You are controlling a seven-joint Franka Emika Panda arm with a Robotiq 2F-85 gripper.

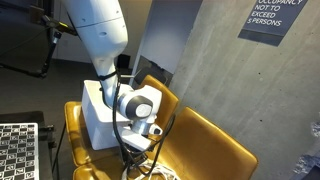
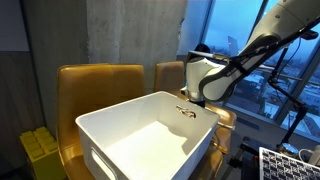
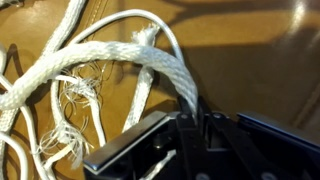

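Observation:
A thick white braided rope arches across the wrist view, and its near end runs down into my gripper. The fingers are closed on that rope, low over the tan leather seat. More white rope and cord, with frayed ends, lies on the seat beside it. Exterior view 1 shows my gripper down at the seat near the white rope; its fingertips are hard to make out there. In exterior view 2 the box wall hides the gripper and the rope on the seat.
A large white open-topped box stands on the chairs beside the arm, its inside looking empty in the part that shows. Tan chair backs rise behind the seat. A yellow crate stands off to the side.

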